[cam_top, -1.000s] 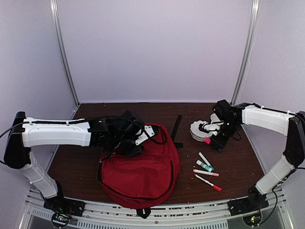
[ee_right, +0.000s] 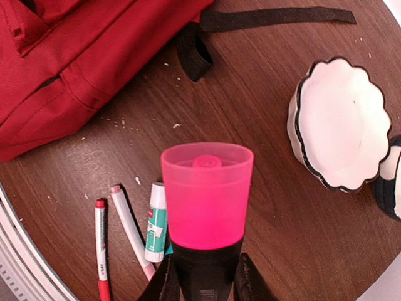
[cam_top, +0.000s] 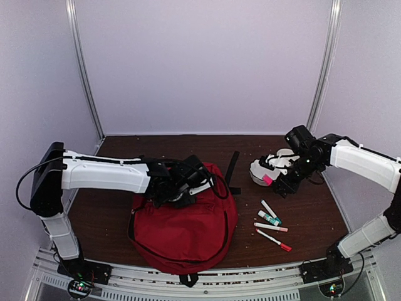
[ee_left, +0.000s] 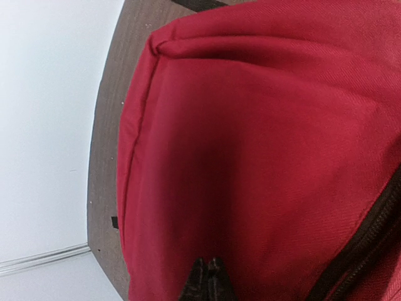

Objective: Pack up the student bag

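A red backpack [cam_top: 178,235] lies on the dark table, with my left gripper [cam_top: 185,200] over its upper part. In the left wrist view red fabric fills most of the frame, and the shut fingertips [ee_left: 207,276] show at the bottom edge. My right gripper is shut on a pink-topped cylinder with a black lower part [ee_right: 207,200], held above the table right of the bag. Below it lie markers [cam_top: 270,229] and a teal glue stick [cam_top: 268,218].
A white scalloped bowl [ee_right: 338,125] stands at the right back of the table, beside a second pale object partly hidden by the right arm. Black straps [cam_top: 230,169] stretch from the bag's right side. The back left of the table is clear.
The left arm has shifted to the right over the bag. My right gripper has risen slightly, carrying the pink-topped object with it.
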